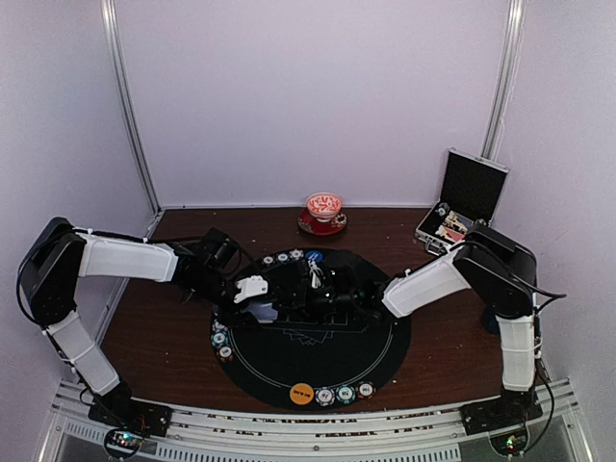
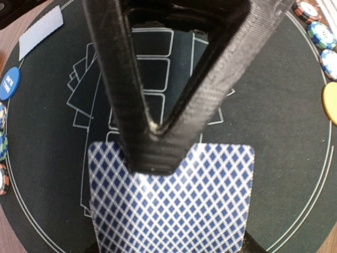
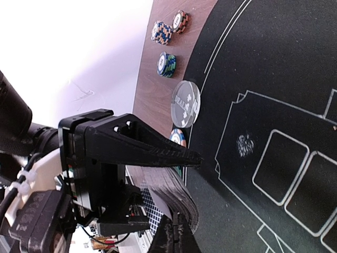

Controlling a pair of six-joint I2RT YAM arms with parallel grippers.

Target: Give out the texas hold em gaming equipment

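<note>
A blue-checked deck of playing cards (image 2: 171, 211) is held in my left gripper (image 1: 255, 298), which is shut on it above the black poker mat (image 1: 308, 356). The right wrist view shows the deck's edges fanning slightly between the left fingers. My right gripper (image 1: 308, 294) meets it over the mat's middle; its dark fingertips, shut, are at the deck's edge at the bottom of that view, and whether they touch a card is unclear. A dealer button (image 3: 184, 105) lies on the mat.
Chip stacks and orange (image 1: 301, 393) and blue (image 2: 9, 81) buttons ring the mat. An open chip case (image 1: 452, 221) stands at back right, a red cup (image 1: 323, 204) on a saucer at the back. Bare wood shows at both sides.
</note>
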